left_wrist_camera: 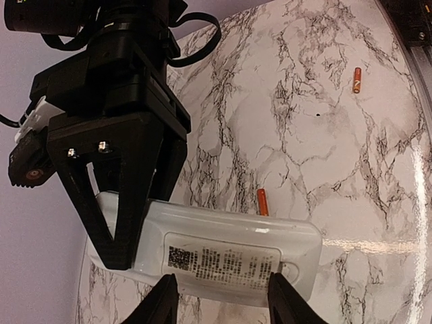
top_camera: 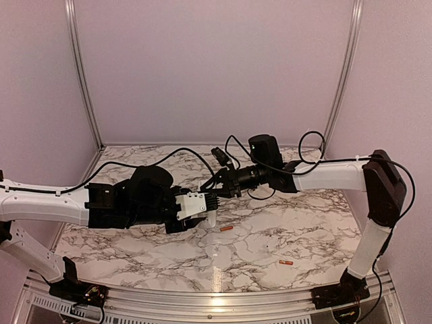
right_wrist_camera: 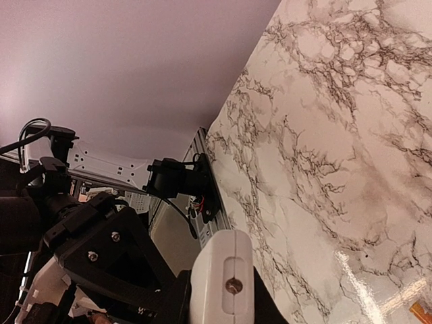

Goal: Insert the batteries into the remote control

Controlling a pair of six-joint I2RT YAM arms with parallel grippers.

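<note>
The white remote hangs above the table, held by my right gripper. In the left wrist view my right gripper is shut on one end of it, and my left gripper has its fingers at the other end, shut on it. The right wrist view shows the remote's white end pointing up from between the right fingers. Two orange batteries lie on the table: one below the grippers, the other nearer the front right.
The marble table is clear apart from the batteries. Pale walls enclose it at the back and sides, and a metal rail runs along the front edge. Both arms reach across the middle, close together.
</note>
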